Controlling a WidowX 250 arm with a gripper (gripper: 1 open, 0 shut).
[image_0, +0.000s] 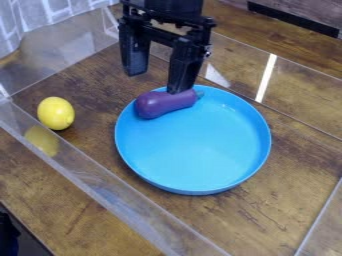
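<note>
My black gripper (159, 62) is held over the back of the scene, its two dark fingers standing wide apart with nothing visible between them. Just in front of and below it a purple eggplant (166, 101) rests in the back part of a round blue plate (201, 153). A yellow lemon-like object (56, 113) lies on the wooden surface to the left of the plate.
The wooden table (267, 215) has free room at the right and front. A clear plastic wall or strip (94, 185) runs diagonally along the front left, and another edge shows at the upper left.
</note>
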